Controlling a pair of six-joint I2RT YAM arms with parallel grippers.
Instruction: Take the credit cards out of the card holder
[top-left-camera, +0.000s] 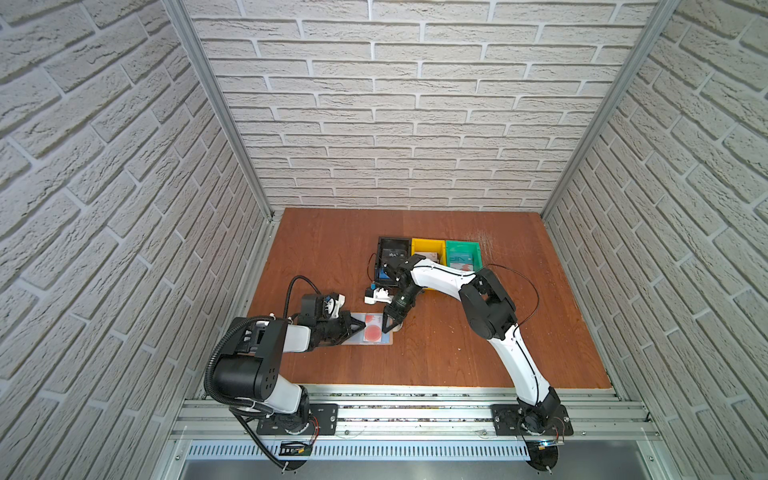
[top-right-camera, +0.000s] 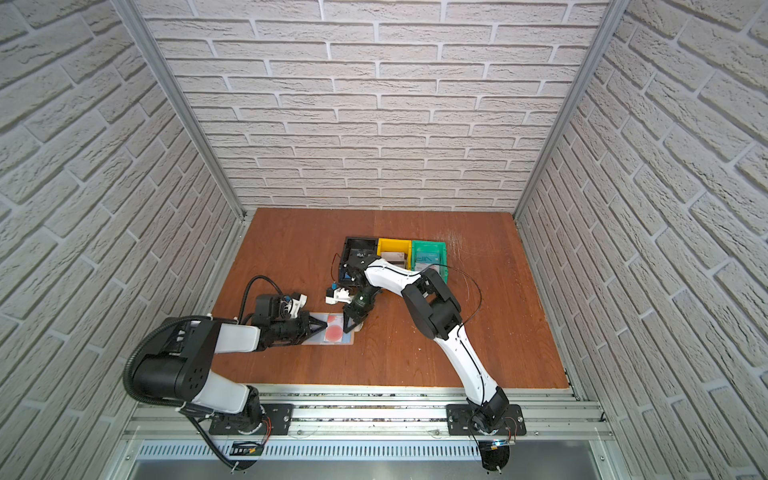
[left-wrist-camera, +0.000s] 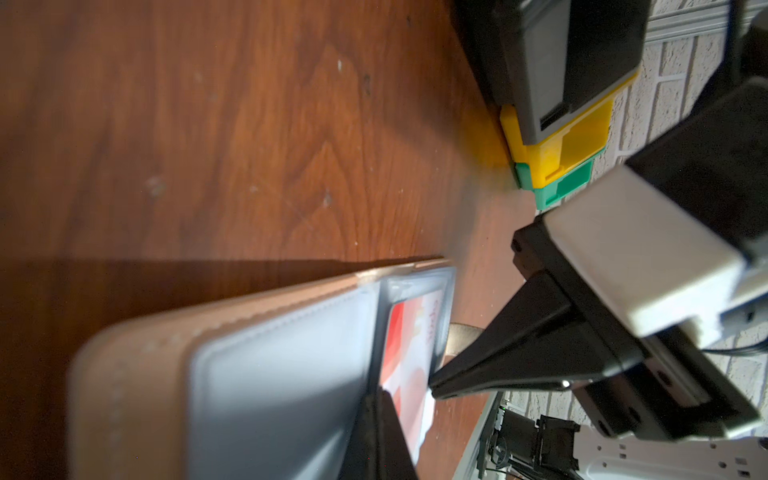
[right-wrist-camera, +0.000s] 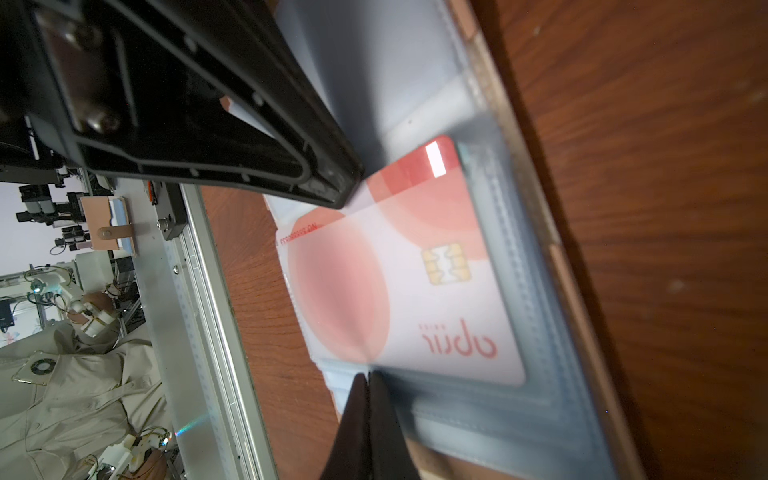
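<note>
The open card holder (left-wrist-camera: 280, 384), tan with clear sleeves, lies on the table at front left. A red-and-white credit card (right-wrist-camera: 400, 296) with a chip sits on one sleeve. My left gripper (top-left-camera: 357, 326) is shut at the card's left edge, nothing visible between its fingers. My right gripper (top-left-camera: 385, 329) is shut with its tips at the card's opposite edge, over the holder, nothing visible between them.
Black (top-left-camera: 382, 248), yellow (top-left-camera: 429, 243) and green (top-left-camera: 472, 248) bins stand at the back centre, behind my right arm, with items inside. The wooden table is clear at right and back left.
</note>
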